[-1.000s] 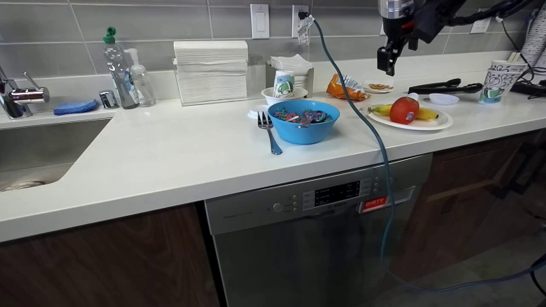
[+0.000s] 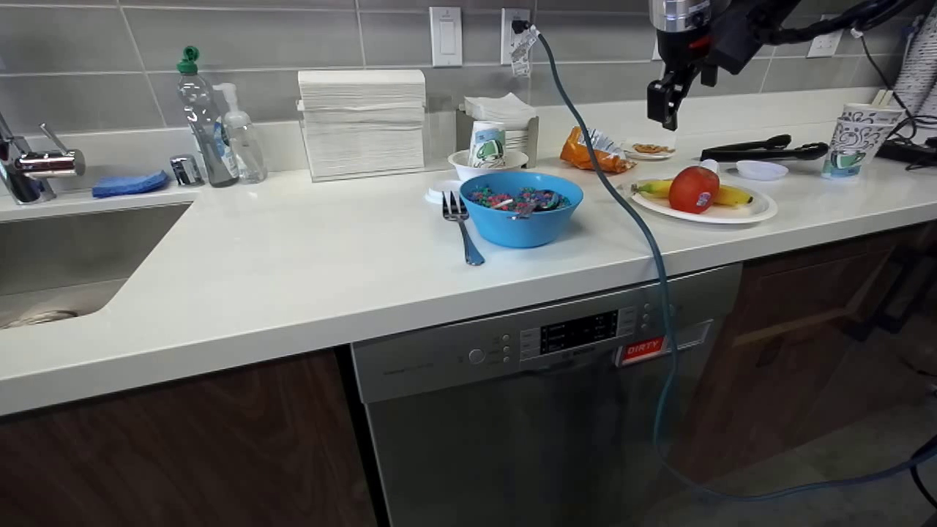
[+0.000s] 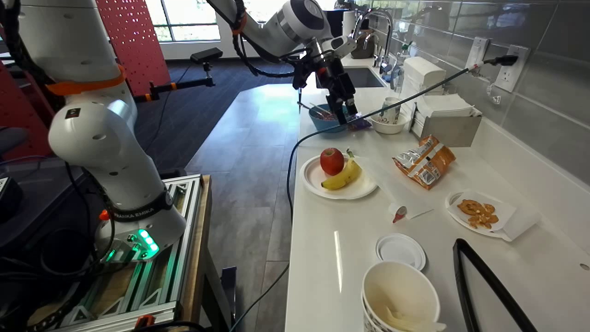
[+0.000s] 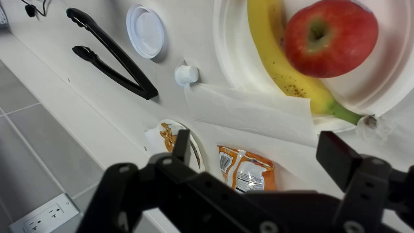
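My gripper stands open in the wrist view, its two black fingers wide apart with nothing between them. It hangs well above the counter, as exterior view 1 shows (image 2: 665,104). Below it lies an orange snack bag (image 4: 252,171), partly hidden by the gripper body. A white plate (image 4: 229,50) holds a yellow banana (image 4: 267,50) and a red apple (image 4: 332,38). Another small plate with pretzels (image 4: 169,138) is partly covered by the left finger. Black tongs (image 4: 116,52) lie open on the counter near a small white lid (image 4: 145,31).
A blue bowl of wrapped candy (image 2: 518,224) sits mid-counter, a fork (image 2: 465,233) beside it. A blue-green cable (image 2: 619,197) hangs from the wall outlet across the counter front. Patterned paper cups (image 2: 856,145) stand at the right. Clear counter lies between sink (image 2: 96,237) and fork.
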